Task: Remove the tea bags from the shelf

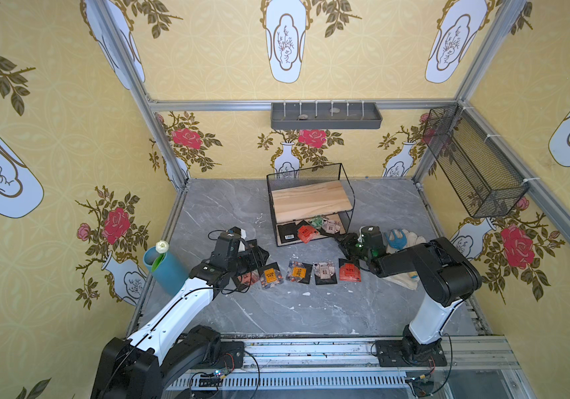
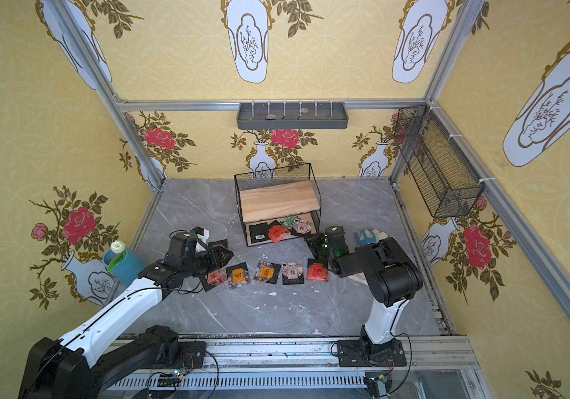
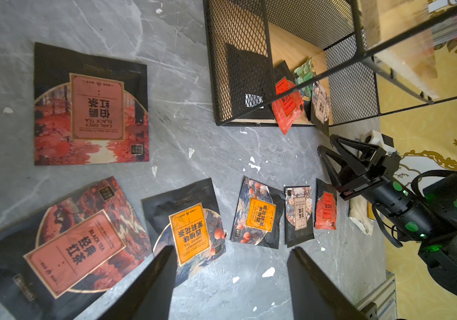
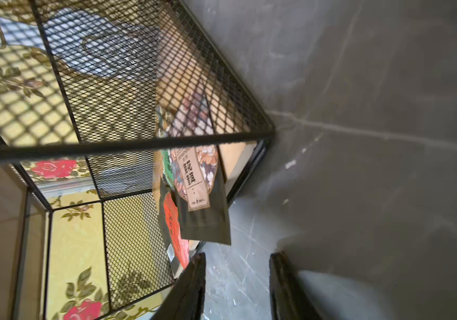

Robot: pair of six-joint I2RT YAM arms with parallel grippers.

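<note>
The wire shelf (image 1: pixel 273 206) has tea bags on its lower level: a red one (image 3: pixel 287 104), a pink one (image 4: pixel 196 181) at its right front, plus green and black ones. Several bags lie on the marble in a row in front, including a red pack (image 1: pixel 349 269). My right gripper is low just outside the shelf's front right, its fingers apart, nothing between them, near the pink bag's overhanging edge. My left gripper stands open above the bags at the left, nothing between its fingers.
A blue vase (image 1: pixel 168 272) with a flower stands at far left. Gloves (image 1: pixel 411 242) lie under my right arm. A mesh basket (image 1: pixel 477 159) hangs on the right wall. The back left of the table is clear.
</note>
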